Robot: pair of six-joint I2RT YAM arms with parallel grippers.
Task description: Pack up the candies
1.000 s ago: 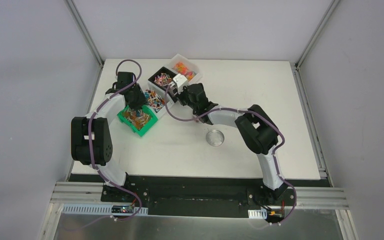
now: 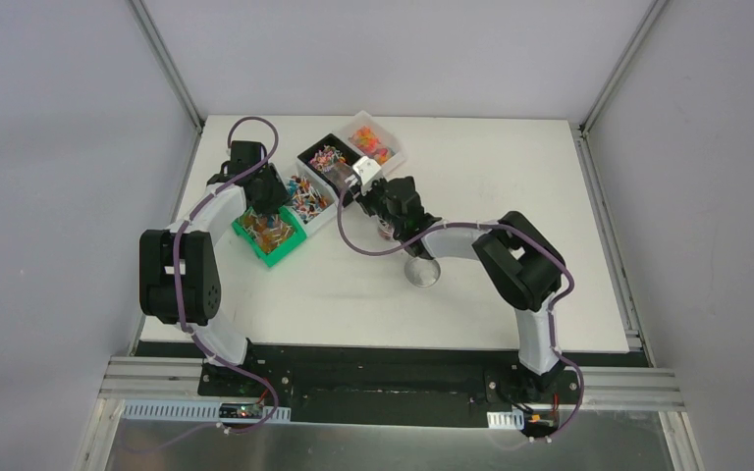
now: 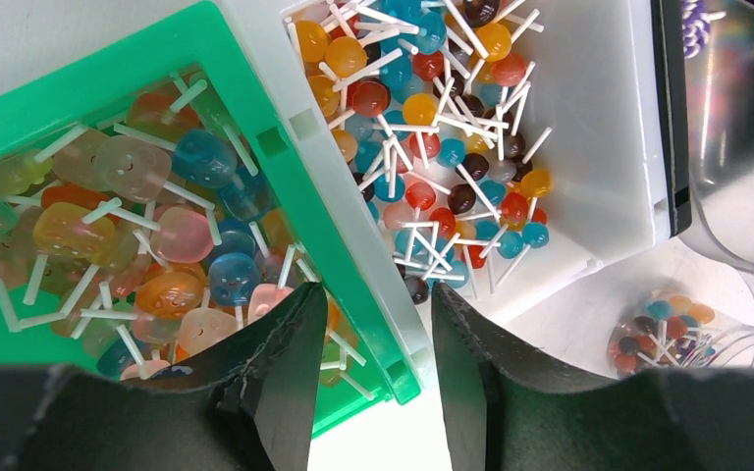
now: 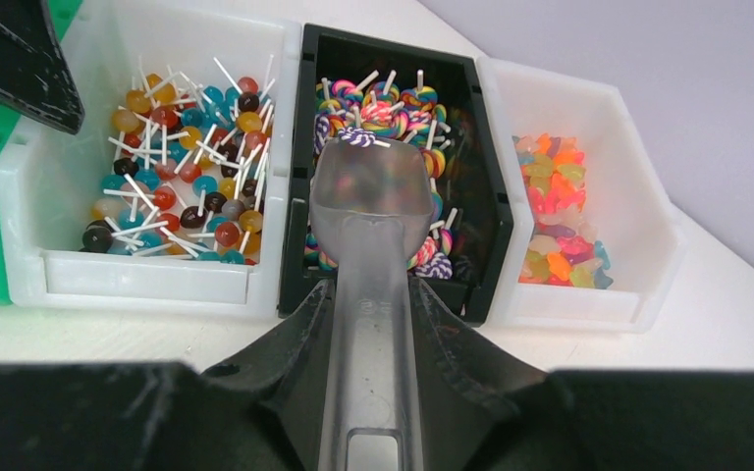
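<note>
My left gripper straddles the touching walls of the green bin (image 3: 245, 93) and white bin (image 3: 638, 186), shut on them. See-through coloured candies on sticks (image 3: 167, 235) fill the green bin; small round lollipops (image 4: 191, 157) lie in the white one. Between the fingers of my right gripper runs the handle of a clear scoop (image 4: 368, 314), its bowl over the black bin (image 4: 491, 186). A purple-and-white swirl lollipop (image 4: 358, 136) shows at the bowl's far edge. More swirl lollipops (image 4: 378, 108) lie behind it in the black bin, partly hidden.
Gummy candies (image 4: 562, 211) lie in another white bin (image 4: 638, 226) at the far end of the row. A clear jar (image 3: 668, 334) holds several round lollipops. Its round lid-like disc (image 2: 422, 271) lies nearer the front. The table's right side is bare.
My right gripper has moved slightly right and toward the front with the scoop. The black bin and the far white bin have shifted the same way. The left arm looks still.
</note>
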